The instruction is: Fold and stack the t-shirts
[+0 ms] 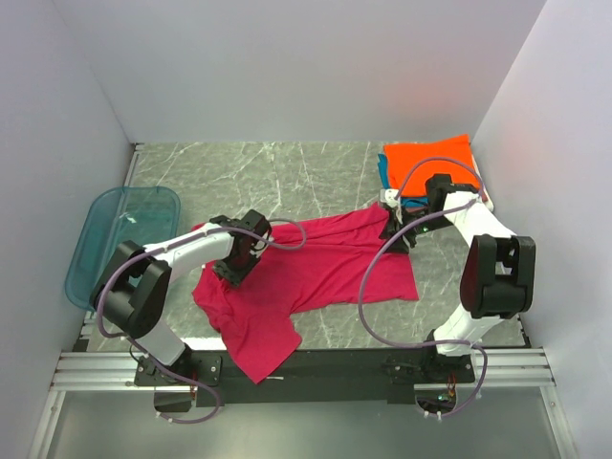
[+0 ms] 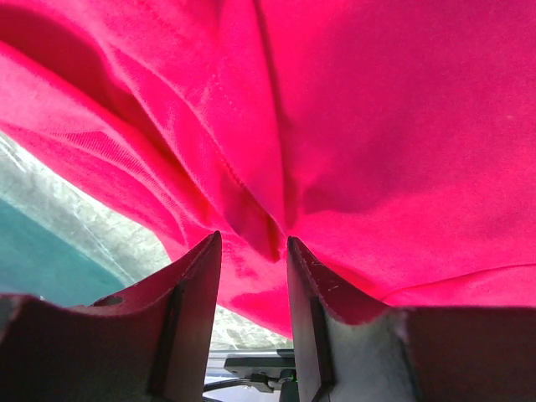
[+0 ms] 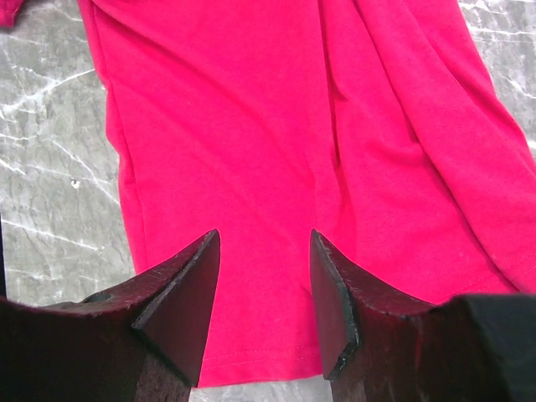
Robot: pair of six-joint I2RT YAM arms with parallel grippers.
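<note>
A red t-shirt (image 1: 287, 277) lies spread and wrinkled across the middle of the table, one part hanging over the front edge. My left gripper (image 1: 229, 278) is low over the shirt's left part. In the left wrist view a ridge of red cloth (image 2: 251, 213) runs down to a point between the tips, and the left gripper is part open, not closed on it. Over the shirt's right end is my right gripper (image 1: 404, 247). Its fingers (image 3: 194, 293) stand wide apart above flat red cloth (image 3: 251, 209), holding nothing.
Folded orange cloth (image 1: 430, 161) lies over blue cloth (image 1: 383, 170) at the back right. A clear teal bin (image 1: 120, 234) stands at the left. Bare marble table (image 1: 258, 172) shows behind the shirt.
</note>
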